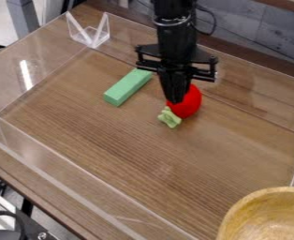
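Observation:
The black gripper point(175, 94) hangs at the upper middle, its fingertips at a red, rounded object point(187, 101) with a pale green top point(169, 117), which points toward the lower left. The gripper looks shut; whether it touches the red object cannot be told. A green block point(127, 86) lies to the left of the gripper on the wooden table point(112, 159).
A yellow bowl point(265, 217) is at the lower right corner. A clear plastic object point(90, 28) stands at the back left. The left and lower middle of the table are otherwise bare.

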